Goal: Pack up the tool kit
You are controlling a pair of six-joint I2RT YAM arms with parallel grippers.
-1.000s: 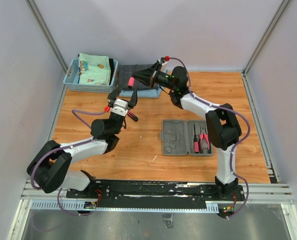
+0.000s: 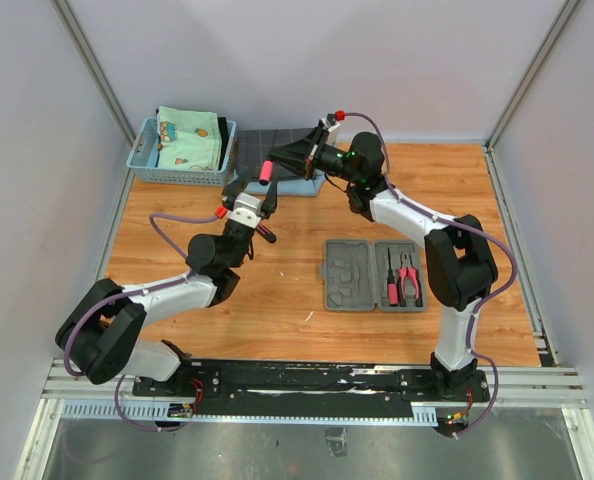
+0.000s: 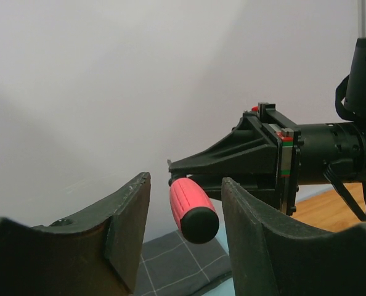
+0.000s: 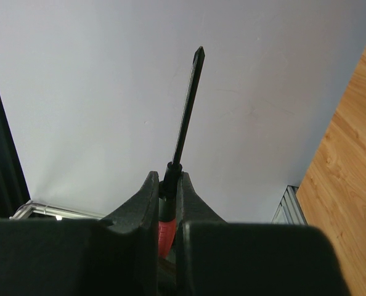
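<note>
A screwdriver with a red and black handle (image 2: 266,172) is held in the air by my right gripper, which is shut on it near the base of the shaft (image 4: 188,108). In the left wrist view the handle (image 3: 189,200) points toward my left gripper, whose fingers stand apart on either side of it in the picture. Contact between them does not show. On the table, the grey tool case (image 2: 334,300) lies unfolded. Its right half holds a red screwdriver (image 2: 392,290) and red pliers (image 2: 409,280); the moulded left half looks empty.
Another red and black handle (image 2: 267,234) lies on the table, partly hidden under the left arm. A blue basket (image 2: 182,176) with cloth stands at the back left, beside a dark grey item (image 2: 252,148) on light blue. Table space right of the case is clear.
The right gripper has shifted slightly with the screwdriver, its handle now nearer the front. The left gripper has moved a little to the right. Case and basket look unchanged.
</note>
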